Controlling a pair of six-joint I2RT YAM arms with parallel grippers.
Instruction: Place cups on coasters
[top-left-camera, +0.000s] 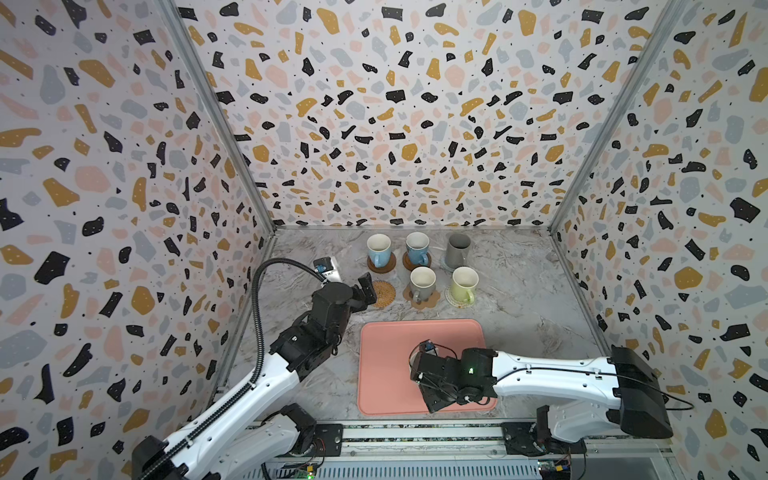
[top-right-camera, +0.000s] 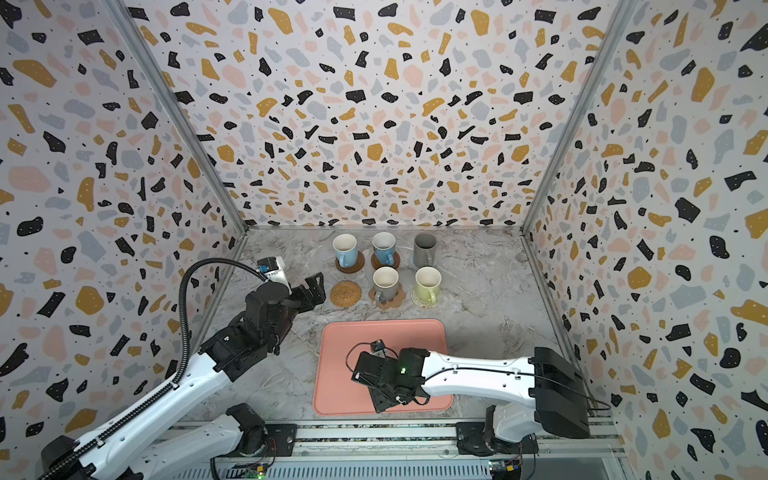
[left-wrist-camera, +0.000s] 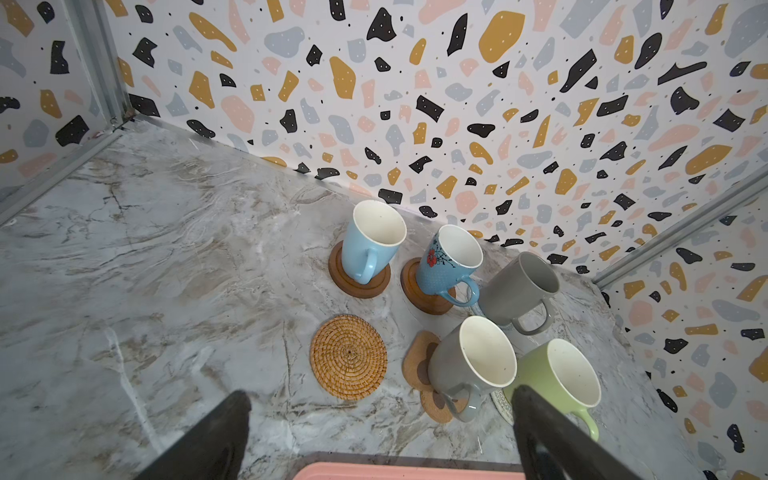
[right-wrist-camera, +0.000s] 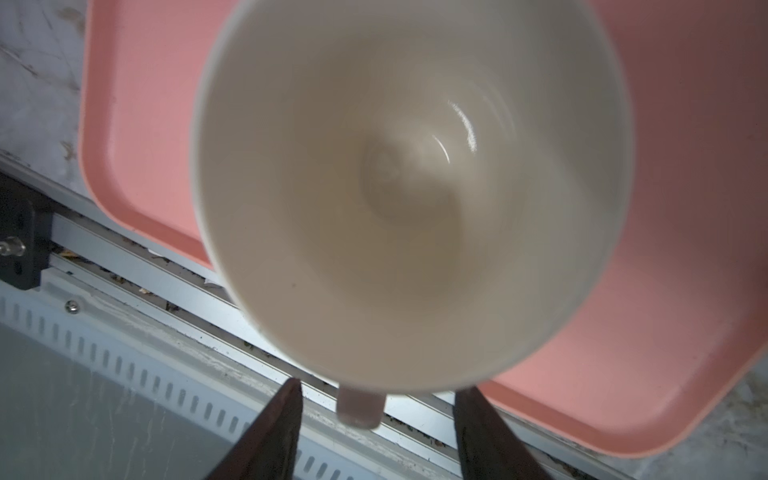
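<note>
A pale cup (right-wrist-camera: 400, 184) stands on the pink tray (right-wrist-camera: 696, 344) and nearly fills the right wrist view, its inside facing the camera. Its short handle (right-wrist-camera: 360, 409) lies between the fingers of my right gripper, with a gap on either side. In both top views the right arm covers that cup. The round woven coaster (left-wrist-camera: 349, 357) is bare. My left gripper hangs open to the left of it, holding nothing. Two blue cups (left-wrist-camera: 373, 240) (left-wrist-camera: 449, 260) sit on brown coasters; a white-grey cup (left-wrist-camera: 472, 364) sits on a flower-shaped coaster (left-wrist-camera: 416, 360).
A green cup (top-left-camera: 464, 284) on a light coaster and a grey cup (top-left-camera: 458, 249) stand to the right of the others; what lies under the grey one is mostly hidden. Marble tabletop (top-left-camera: 528, 296) is free at the right and at the left (left-wrist-camera: 160, 264).
</note>
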